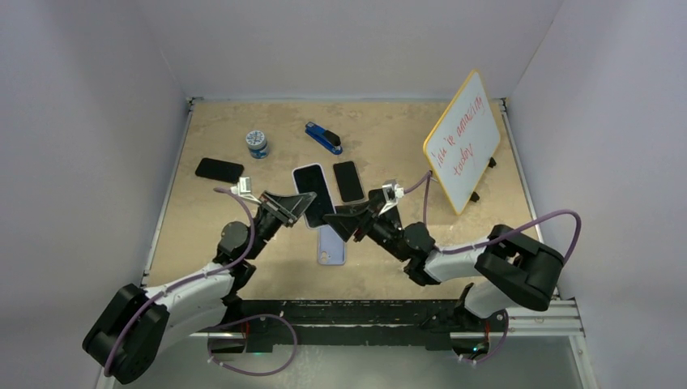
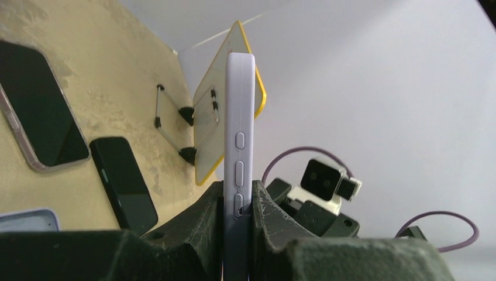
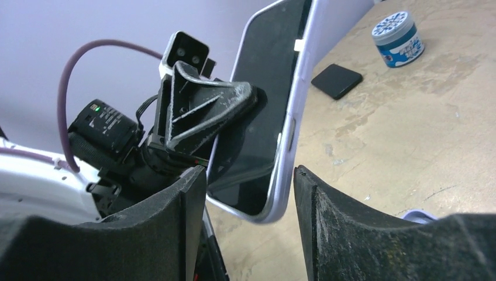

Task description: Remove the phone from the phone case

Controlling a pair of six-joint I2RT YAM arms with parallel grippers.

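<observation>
A black-screened phone in a pale lilac case (image 1: 312,186) is held up above the table by my left gripper, which is shut on it; in the left wrist view its side with buttons stands upright between the fingers. In the right wrist view the phone's lower corner (image 3: 269,199) sits just beyond and between the fingertips of my right gripper, which is part open around that corner; whether it touches is unclear. An empty lilac case (image 1: 331,247) lies on the table below.
Other phones (image 1: 348,180) (image 1: 219,168) lie on the table, with a blue stapler (image 1: 322,138) at the back and a jar (image 1: 257,144) at back left. A whiteboard (image 1: 460,142) stands at the right.
</observation>
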